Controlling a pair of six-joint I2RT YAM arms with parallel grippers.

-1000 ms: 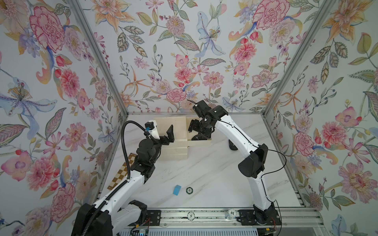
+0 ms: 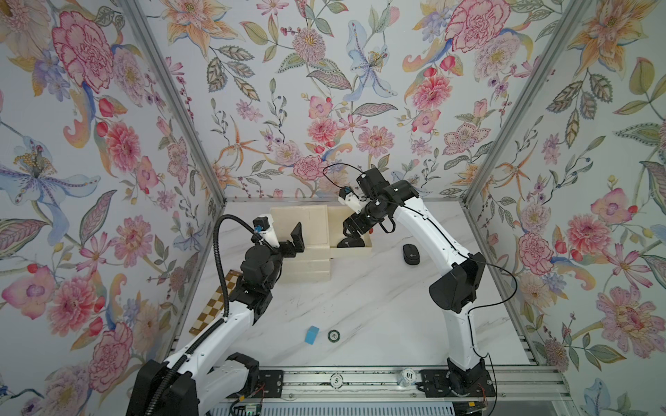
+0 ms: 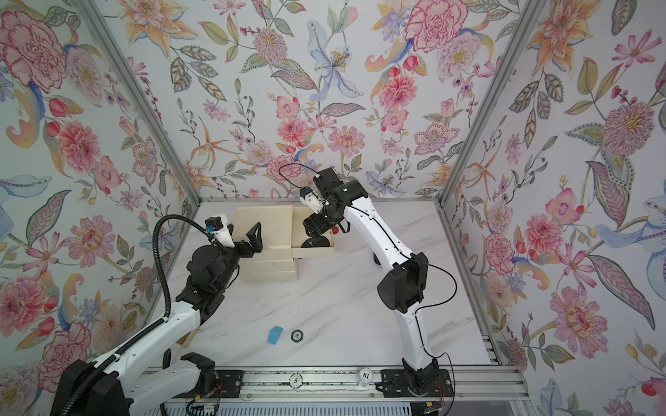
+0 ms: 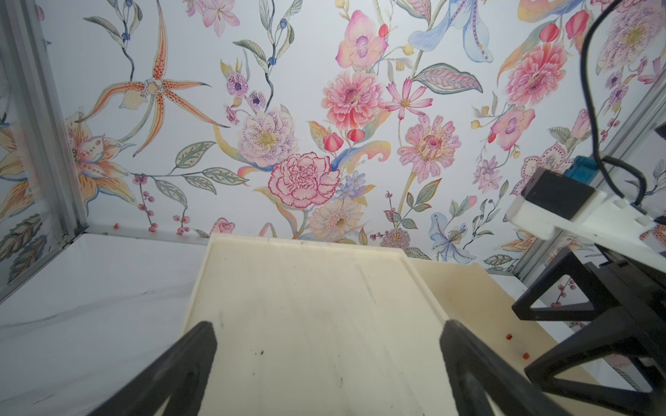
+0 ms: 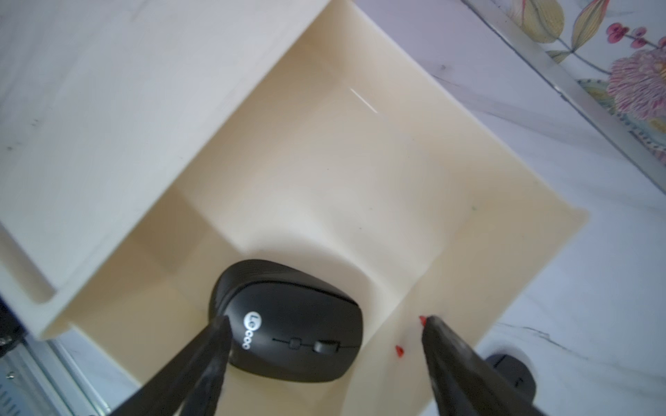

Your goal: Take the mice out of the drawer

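Note:
A black mouse (image 5: pixel 291 322) lies inside the cream drawer (image 5: pixel 409 159), against one corner. My right gripper hangs over the drawer, its fingers (image 5: pixel 197 371) well apart with only the view of the mouse and the drawer between them; the mouse is not gripped. On the table to the right of the drawer sits a second black mouse (image 2: pixel 410 254), partly seen in the right wrist view too. My left gripper is open over the cream cabinet top (image 4: pixel 305 298), empty between its fingers.
The cabinet (image 2: pixel 302 269) stands left of the drawer. A checkered board (image 2: pixel 213 305) lies on the left side. A blue piece (image 2: pixel 311 335) and a small round dark item (image 2: pixel 333 335) rest near the front. The table's right half is mostly clear.
My right gripper has turned and shifted slightly right over the drawer. Both mice stay in place. The left arm has barely moved.

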